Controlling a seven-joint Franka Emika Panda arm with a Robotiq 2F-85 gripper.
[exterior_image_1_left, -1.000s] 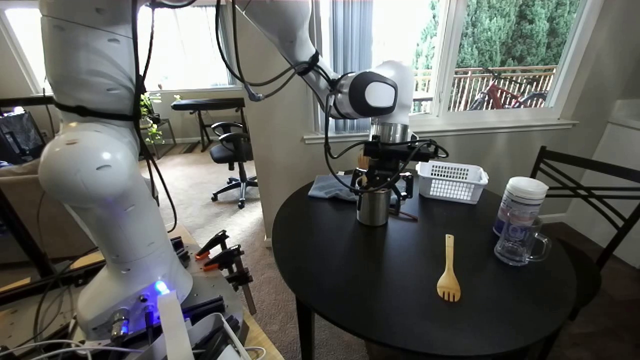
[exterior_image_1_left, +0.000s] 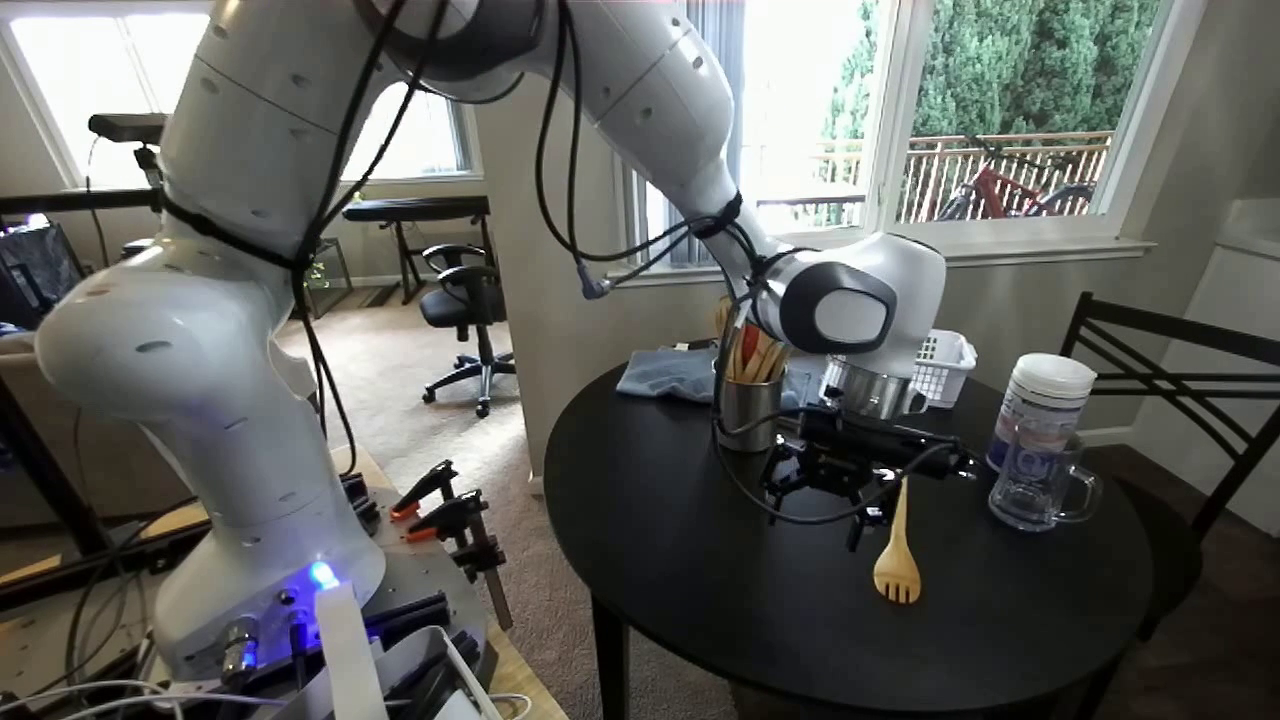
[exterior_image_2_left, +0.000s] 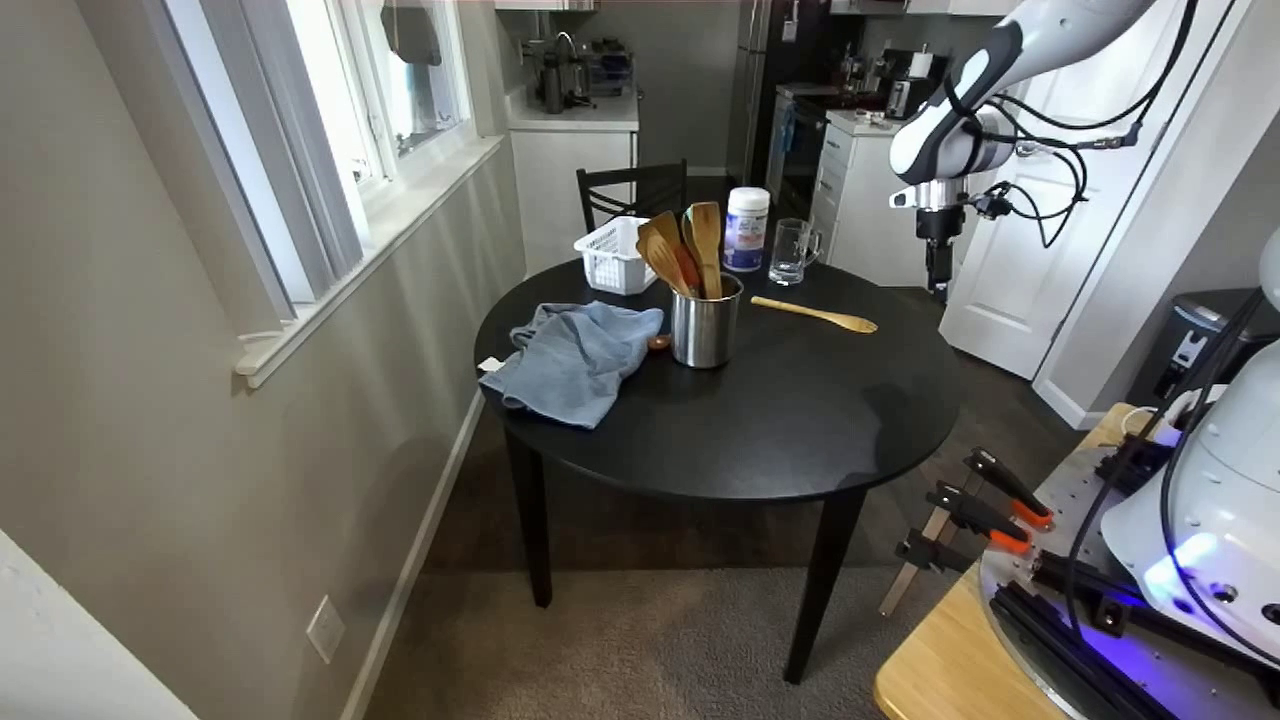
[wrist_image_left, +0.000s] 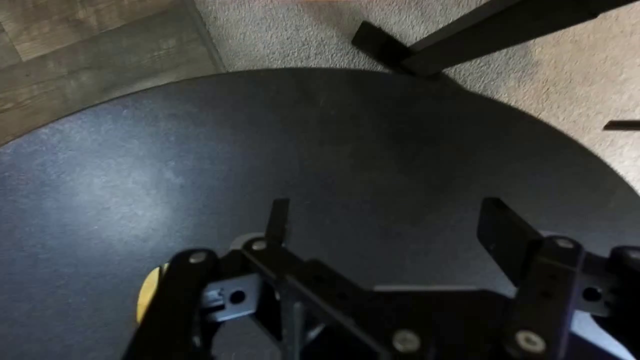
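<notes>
My gripper (exterior_image_1_left: 821, 506) hangs above the round black table (exterior_image_1_left: 672, 528), its fingers open. The wrist view shows bare tabletop between the two fingertips of the gripper. A wooden fork (exterior_image_1_left: 897, 566) lies flat on the table, apart from my gripper; its handle is partly covered by the gripper in exterior view 1. Only a yellow bit of the fork (wrist_image_left: 147, 294) peeks out beside the left finger in the wrist view. Behind and left of my gripper in exterior view 1 stands a metal canister (exterior_image_1_left: 750, 418) full of upright wooden utensils (exterior_image_2_left: 690, 246).
A blue-grey cloth (exterior_image_2_left: 576, 360) lies left of the canister in exterior view 2, with a white basket (exterior_image_2_left: 615, 258) behind. A white-lidded tub (exterior_image_1_left: 1041, 402) and a clear glass mug (exterior_image_1_left: 1029, 490) stand together. The table's near part in exterior view 2 is clear.
My gripper has moved from above the metal canister to the right in exterior view 1, toward the wooden fork, and is now tilted there. The fork and canister stayed put.
</notes>
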